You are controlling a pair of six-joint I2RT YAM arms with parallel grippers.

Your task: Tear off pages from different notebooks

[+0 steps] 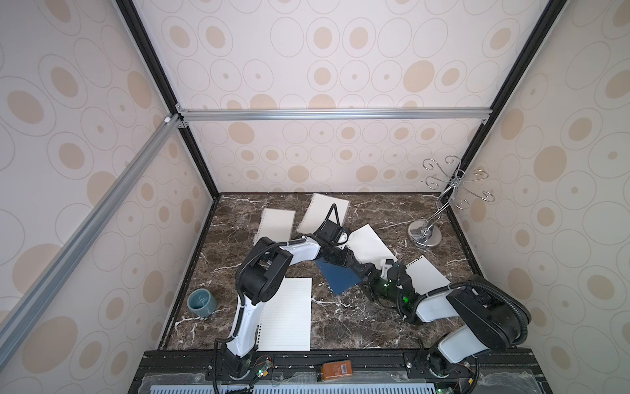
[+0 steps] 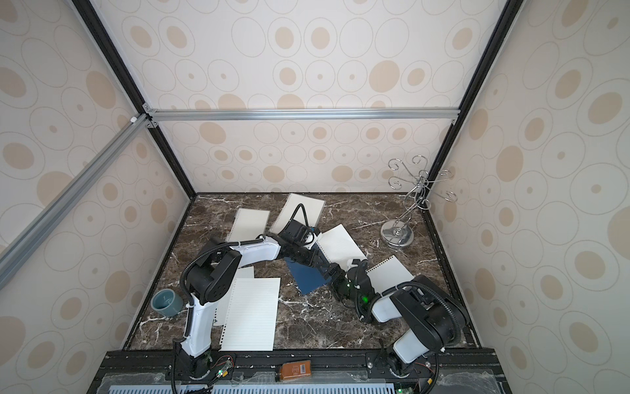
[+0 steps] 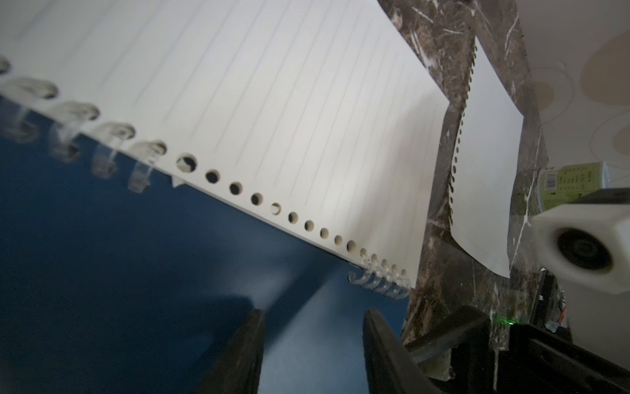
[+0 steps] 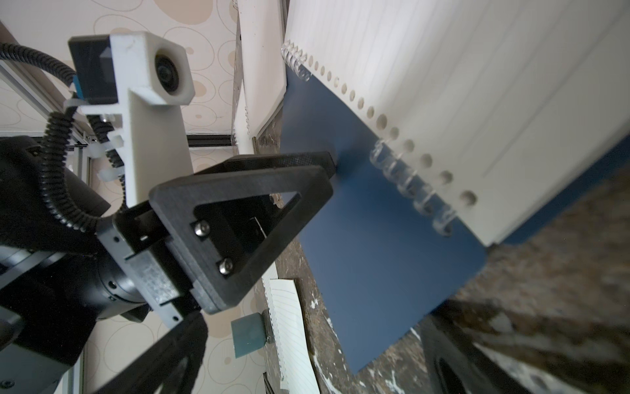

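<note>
An open spiral notebook with a blue cover (image 4: 367,269) and lined white pages (image 3: 249,78) lies at the centre. My left gripper hangs over the blue cover beside the spiral binding, fingers apart with nothing visible between them. My right gripper is open at the cover's near edge, close to the left one. In the right wrist view the left gripper's fingertips are at the cover near the rings. Several rings of the binding are out of the middle holes or absent there.
Other pads (image 1: 275,224) lie at the back and right, and white sheets (image 1: 285,321) at front left. A blue mug (image 1: 201,302) stands far left; a chrome stand (image 1: 423,235) stands back right.
</note>
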